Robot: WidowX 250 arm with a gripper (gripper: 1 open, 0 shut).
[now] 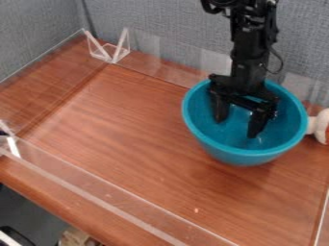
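Note:
A large blue bowl [238, 144] sits on the wooden table [115, 154] at the right. The black arm comes down from the top, and my gripper [241, 113] is inside the bowl with its fingers spread open. I see nothing between the fingers, though the dark parts are hard to tell apart.
A white rounded object [318, 125] lies at the right edge, beside the bowl. A small clear plastic piece [106, 53] is at the back left by the grey wall. The middle and left of the table are clear.

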